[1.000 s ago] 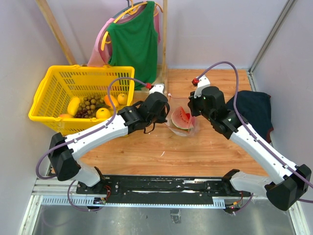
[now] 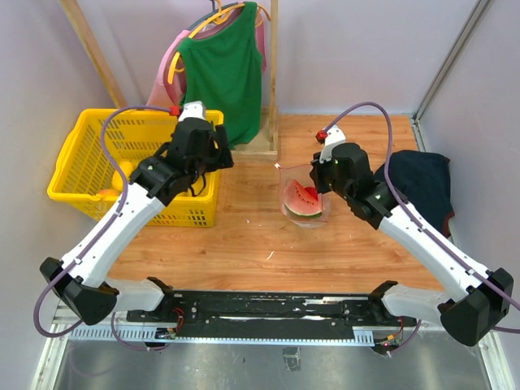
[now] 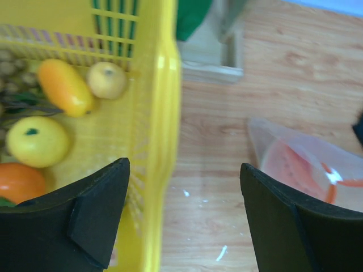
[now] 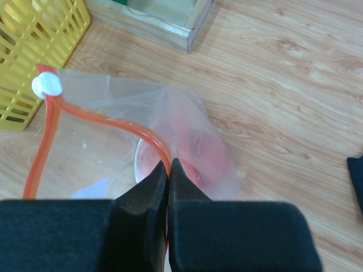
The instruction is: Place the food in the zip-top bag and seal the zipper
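The clear zip top bag (image 2: 316, 218) hangs from my right gripper (image 2: 313, 172), which is shut on its orange-edged rim (image 4: 136, 129). Inside the bag lies a red watermelon slice (image 2: 299, 201) with a green rind. The bag's mouth gapes, and a white slider (image 4: 47, 84) shows at one end of the zipper. Over the right wall of the yellow basket (image 2: 203, 213) is my left gripper, its fingers spread apart with nothing between them.
Several fruits fill the basket, among them a yellow-orange mango (image 3: 65, 88) and a yellow fruit (image 3: 38, 141). A clothes rack with a green top (image 2: 226, 73) stands behind. Dark cloth (image 2: 418, 191) lies at the right. The wooden table in front is clear.
My left arm has swung left, away from the bag and over the basket, its fingers parting from the bag's left edge. The right arm has stayed in place holding the bag.
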